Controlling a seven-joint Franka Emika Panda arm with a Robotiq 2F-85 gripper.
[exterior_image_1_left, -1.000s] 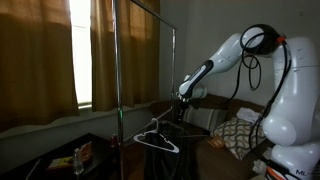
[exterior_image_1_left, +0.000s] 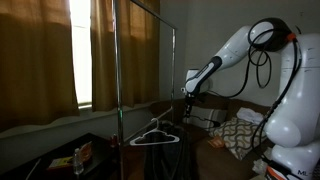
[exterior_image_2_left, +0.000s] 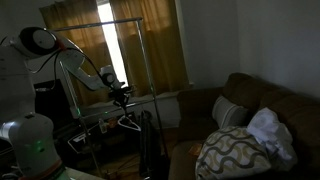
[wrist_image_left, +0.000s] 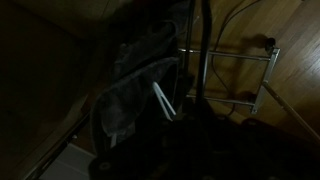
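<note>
A white hanger (exterior_image_1_left: 157, 138) hangs at a slant just off the end of my dark gripper (exterior_image_2_left: 122, 98). My gripper is shut on the white hanger, though the darkness hides the exact contact. In the wrist view the hanger (wrist_image_left: 162, 100) appears as a narrow pale V in front of the fingers. Behind it lies dark cloth (wrist_image_left: 128, 92), its outline partly lost in shadow. Exterior view 1 has a dark hanging shape (exterior_image_1_left: 166, 160) just below the hanger.
A tall metal rack (exterior_image_1_left: 119, 65) stands by the curtained window, its upright poles close to the arm. The low dark table (exterior_image_1_left: 60, 160) at left holds small items. A brown sofa (exterior_image_2_left: 232, 90) carries patterned and white cushions. Wooden floor (wrist_image_left: 295, 60) shows beside the rack's base.
The hanger has turned, its right end rising and its left end dipping slightly in exterior view 1. My arm's wrist has shifted slightly to the right.
</note>
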